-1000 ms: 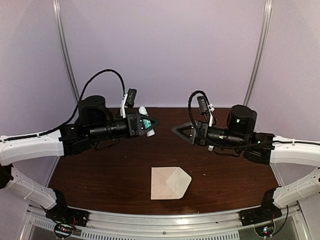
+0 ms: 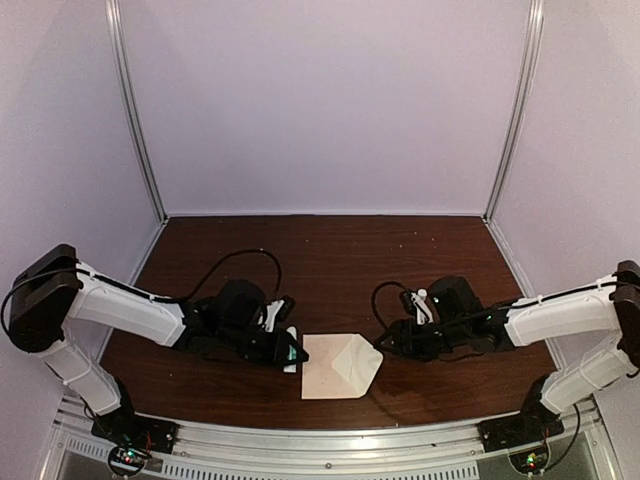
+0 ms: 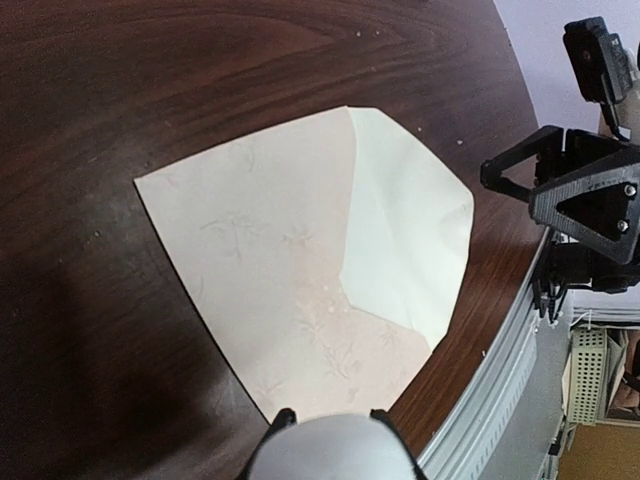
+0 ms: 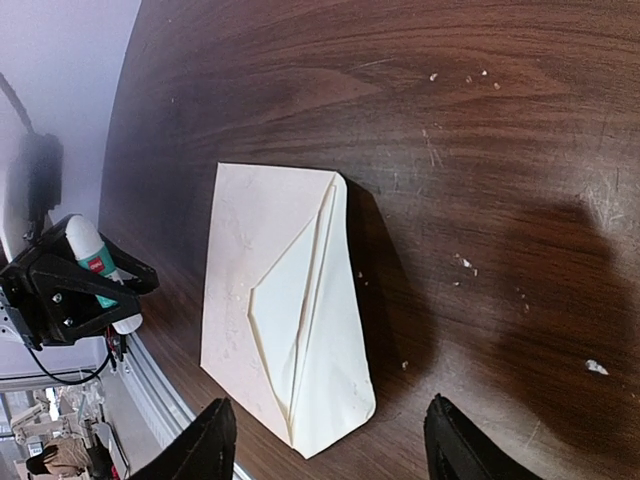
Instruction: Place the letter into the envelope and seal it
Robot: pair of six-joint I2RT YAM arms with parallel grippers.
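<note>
The pale pink envelope (image 2: 322,372) lies flat near the table's front edge, its whitish flap (image 4: 340,350) extended to the right. In the right wrist view a V-shaped opening shows pale inside; a separate letter cannot be made out. My left gripper (image 2: 299,354) is shut on a white and teal glue stick (image 4: 92,252), close to the envelope's left edge. The stick's white end (image 3: 330,452) fills the bottom of the left wrist view. Right of the flap, my right gripper is open, its fingers (image 4: 205,440) apart and nothing between them.
The dark wooden table (image 2: 330,270) is clear behind the envelope. A metal rail (image 2: 330,440) runs along the front edge, and light walls enclose the back and sides.
Both arms have come down and forward from above the table's rear, the left one carrying the glue stick.
</note>
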